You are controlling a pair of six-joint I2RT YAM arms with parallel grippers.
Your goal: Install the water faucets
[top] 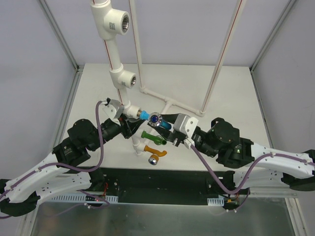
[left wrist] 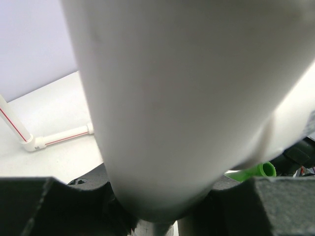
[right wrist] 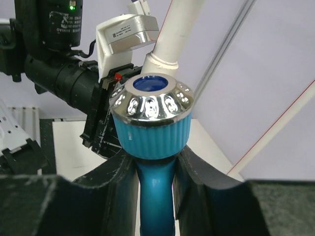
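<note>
A blue faucet (top: 144,115) is joined to the third branch from the top of the upright white pipe (top: 112,54) in the top view. My left gripper (top: 129,124) is shut on this pipe around that branch; its white wall (left wrist: 172,108) fills much of the left wrist view. My right gripper has its fingers on both sides of the faucet's blue body (right wrist: 156,196), below the chrome-topped knob (right wrist: 150,101). Whether the pads press on it or stand slightly apart is unclear. A green faucet (top: 153,137) and an orange faucet (top: 156,151) are visible below.
Higher on the pipe, two branch fittings (top: 129,79) (top: 118,22) show open threaded mouths. A thinner white pipe frame (top: 172,102) stands behind. The white board (top: 216,83) is bare at the right.
</note>
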